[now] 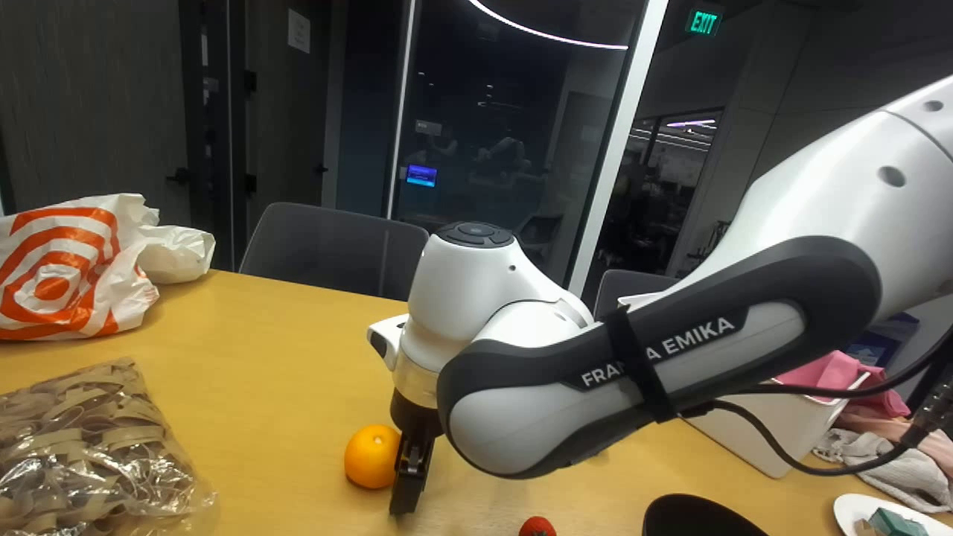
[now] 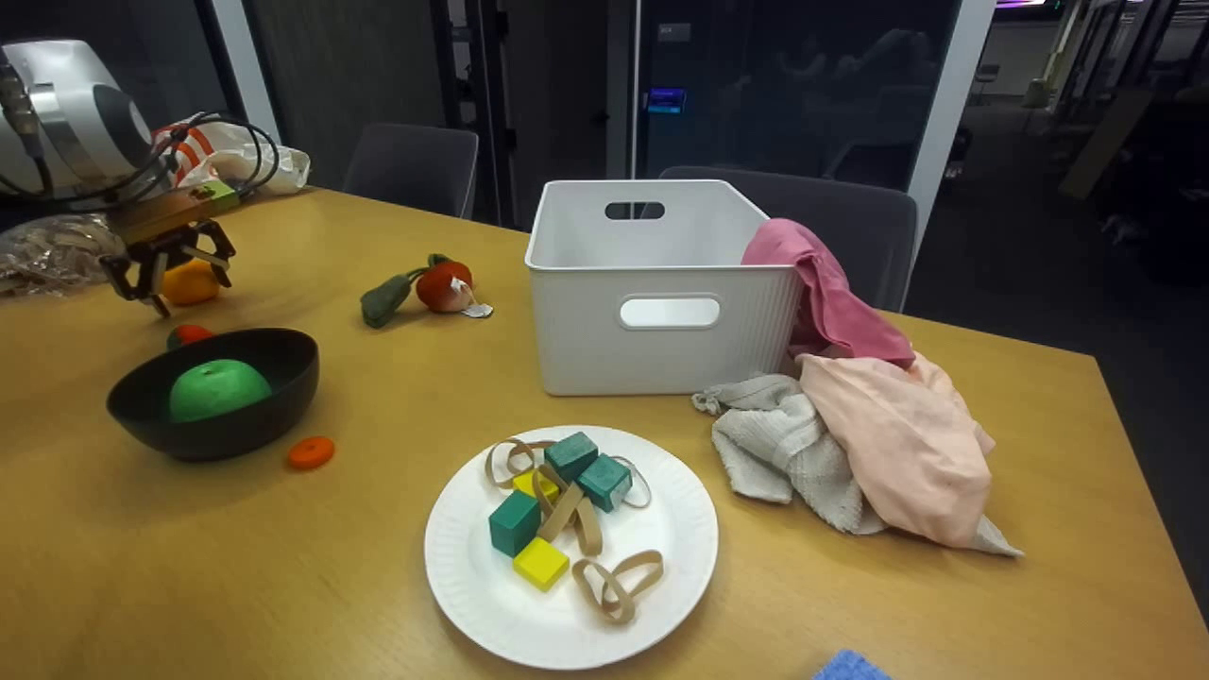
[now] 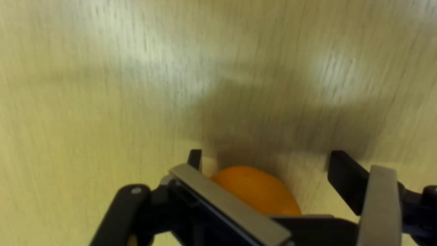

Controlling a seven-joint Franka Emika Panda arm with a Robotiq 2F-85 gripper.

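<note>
An orange fruit (image 1: 371,456) rests on the table beside my gripper (image 1: 404,508), which covers its right edge in exterior view 1. In exterior view 2 the same orange (image 2: 191,283) shows behind and between the parted fingers of the gripper (image 2: 191,293), far left. The wrist view has the orange (image 3: 258,190) low in the frame, partly hidden by the left finger (image 3: 229,205). My gripper is open there, its fingertips set apart near the tabletop. No grip on the orange shows.
A black bowl (image 2: 142,408) with a green fruit (image 2: 219,389) stands near the arm, a red item (image 2: 188,335) behind it. Farther off are a white bin (image 2: 669,351), a plate (image 2: 453,567) of blocks and bands, and cloths (image 2: 895,442). A plastic bag (image 1: 98,447) lies left of the orange.
</note>
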